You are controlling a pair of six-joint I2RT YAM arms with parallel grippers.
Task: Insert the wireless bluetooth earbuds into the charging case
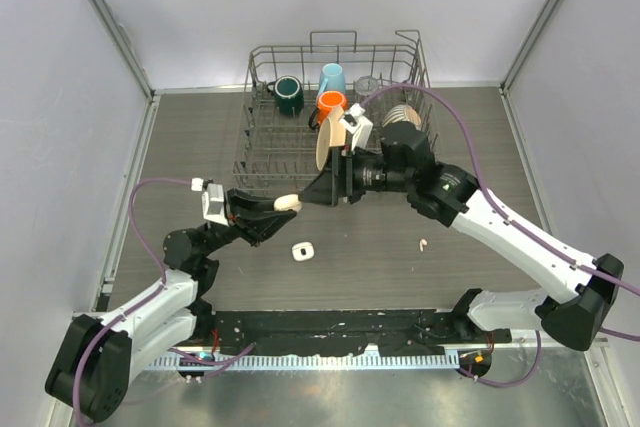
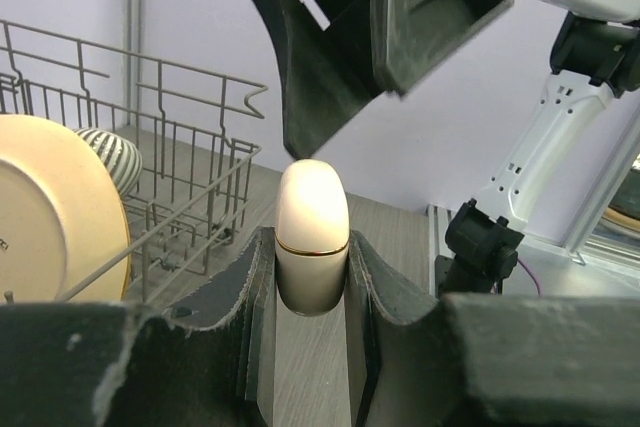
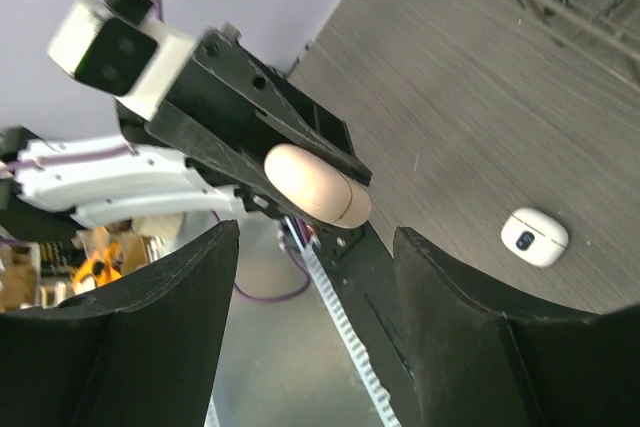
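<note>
A white earbud piece with a gold seam (image 2: 311, 237) is held upright in my left gripper (image 1: 275, 209), whose fingers are shut on it. In the right wrist view it appears as a pale oblong (image 3: 317, 185) between the left fingers. My right gripper (image 1: 325, 179) is just right of and above it, fingers apart, nothing seen between them. A small white square case with a dark spot (image 3: 534, 237) lies on the table below, right of the left gripper in the top view.
A wire dish rack (image 1: 251, 122) at the back holds mugs, a cream plate (image 2: 45, 207) and a striped bowl. A tiny pale item (image 1: 423, 244) lies on the right of the grey table (image 1: 450, 277).
</note>
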